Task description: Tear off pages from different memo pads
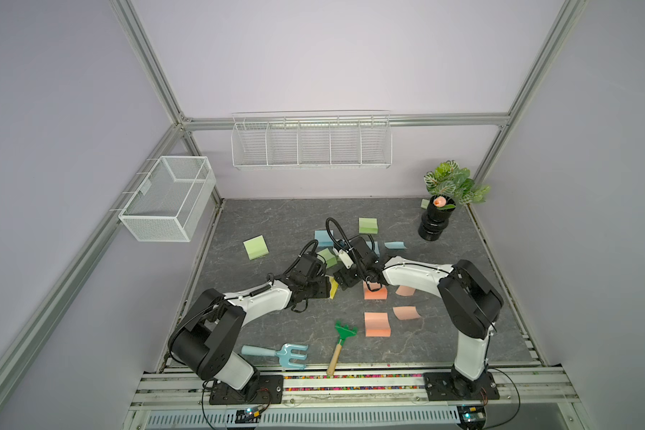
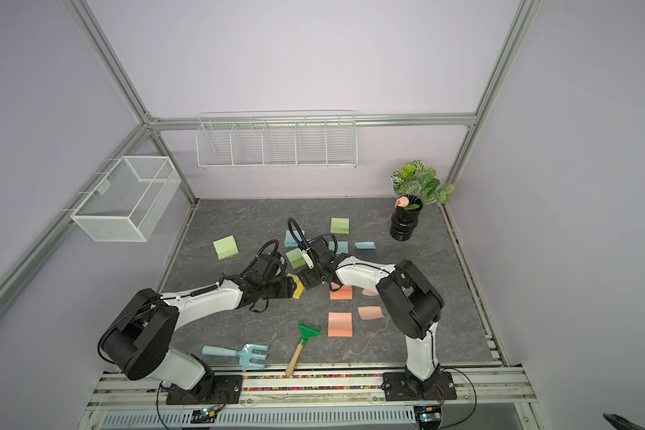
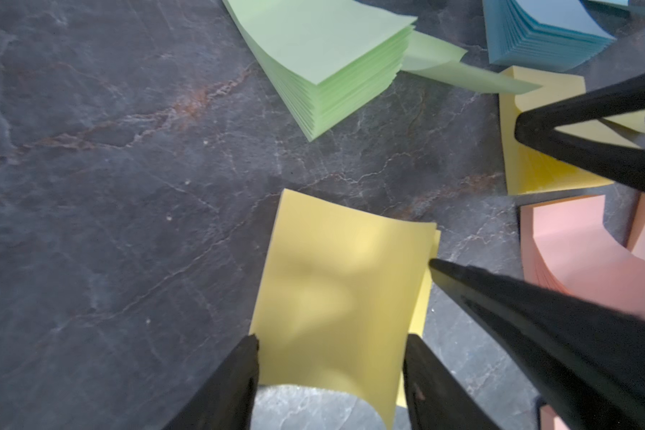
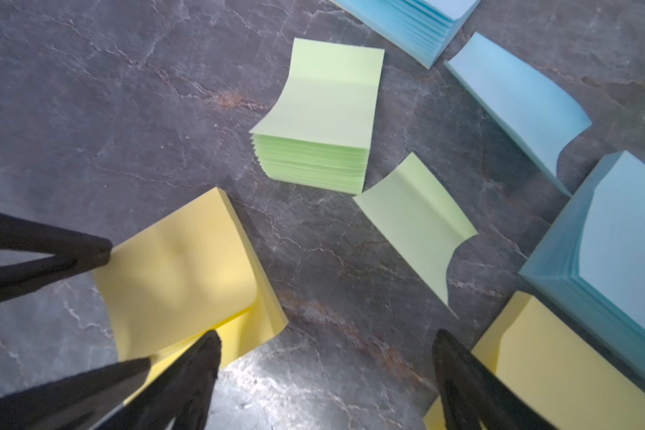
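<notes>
A yellow memo pad point(image 3: 337, 286) lies beneath my left gripper, whose open fingers straddle its near end; its top sheet curves at the edge. My right gripper is open too, above the table between that pad point(image 4: 175, 276) and another yellow pad point(image 4: 552, 365). The two grippers are close together at the table's centre, and fingers of one reach into the other's wrist view. A green pad point(image 4: 315, 114), blue pads point(image 4: 616, 258), a loose green sheet point(image 4: 415, 218) and a loose blue sheet point(image 4: 519, 107) lie around them.
Pink pads point(image 1: 377, 324) and pink sheets lie right and front. A blue hand fork point(image 1: 294, 356) and green rake point(image 1: 345, 331) lie along the front edge. A potted plant point(image 1: 431, 222) stands back right, and wire baskets point(image 1: 166, 218) hang on the walls. The back left table is fairly clear.
</notes>
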